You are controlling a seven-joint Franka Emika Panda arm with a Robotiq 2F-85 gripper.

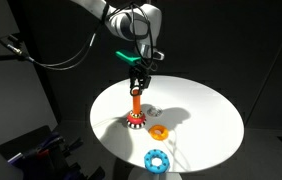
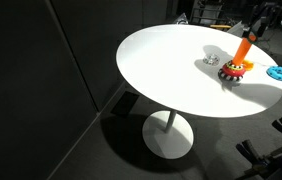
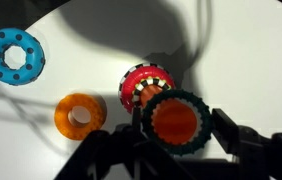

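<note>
A tall orange post (image 1: 137, 103) stands on the white table, with a red ring (image 1: 136, 120) between black-and-white bands at its foot. Above the post hangs my gripper, shut on a dark green ring (image 3: 149, 123) with a bumpy rim. Through that ring's hole, orange shows in the wrist view. Whether the ring merely hovers over the post's top or already encircles it cannot be told. Exterior view 2 also has the orange post (image 2: 243, 50) and the red ring (image 2: 231, 71), near the table's right side.
On the table lie an orange ring (image 1: 158, 132) and a blue dotted ring (image 1: 157, 161) near the edge. A small pale object (image 2: 212, 60) sits near the post. The rest of the white table (image 2: 166, 60) is mostly bare.
</note>
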